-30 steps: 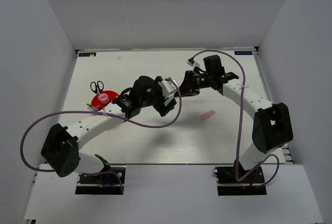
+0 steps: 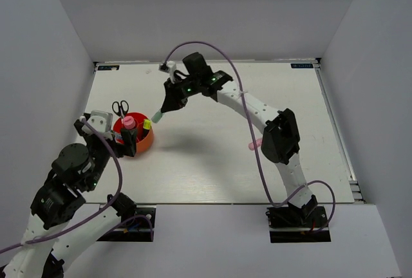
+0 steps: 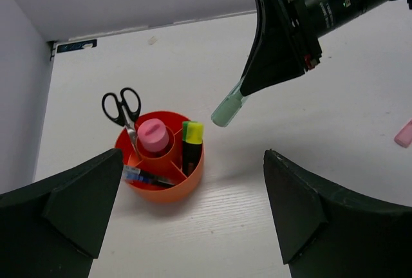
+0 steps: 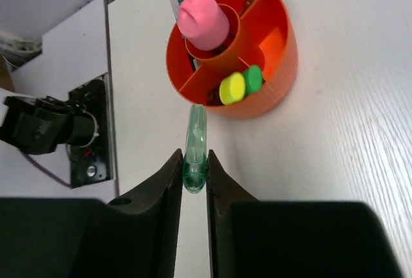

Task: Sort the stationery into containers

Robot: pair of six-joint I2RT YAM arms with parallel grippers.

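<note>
A round orange organizer (image 2: 145, 143) with divided compartments stands at the left of the table. In it are dark-handled scissors (image 3: 121, 107), a pink cylinder (image 3: 153, 135) in the central cup, a yellow-capped marker (image 3: 192, 132) beside a green-capped one (image 4: 253, 77), and slim items along one side. My right gripper is shut on a translucent green stick (image 4: 196, 139), which points toward the organizer from just outside its rim. The left gripper stands open and empty near the organizer's front left. A pink item (image 2: 255, 144) lies alone on the table at the right.
The white table (image 2: 206, 175) is bare through its middle and front. Grey walls (image 3: 19, 98) close in at the left, right and back. My left arm (image 2: 64, 188) occupies the space in front of the organizer.
The left arm has swung left, away from the right gripper, to the organizer's side. My right gripper has carried the green stick leftward, close to the organizer. The pink item has stayed put.
</note>
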